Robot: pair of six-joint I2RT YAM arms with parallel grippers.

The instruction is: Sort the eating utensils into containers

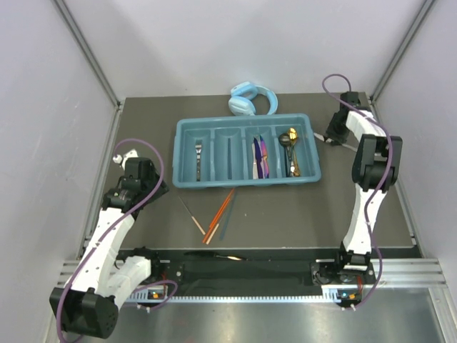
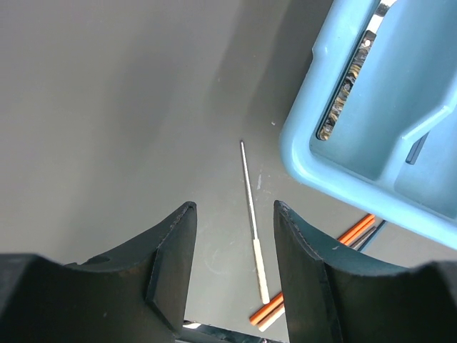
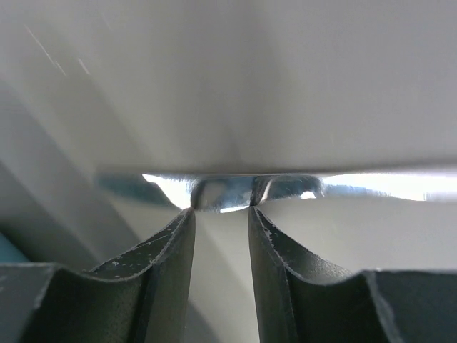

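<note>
The blue divided tray [image 1: 193, 182] holds a fork, knives and spoons in separate compartments. Right of it, my right gripper [image 1: 333, 136] is low over a silver utensil [image 3: 371, 184], its fingertips at the shiny metal; whether it grips it cannot be told. My left gripper stands part open above the table left of the tray, nothing between its fingers. Below the tray lie two thin metal chopsticks with pale handles [image 2: 260, 271], orange chopsticks [image 1: 218, 214] and a dark blue one [image 1: 227, 218].
Light blue headphones [image 1: 243, 103] lie behind the tray. Walls enclose the back and both sides. The table [image 1: 157, 221] is mostly clear at the front left and front right.
</note>
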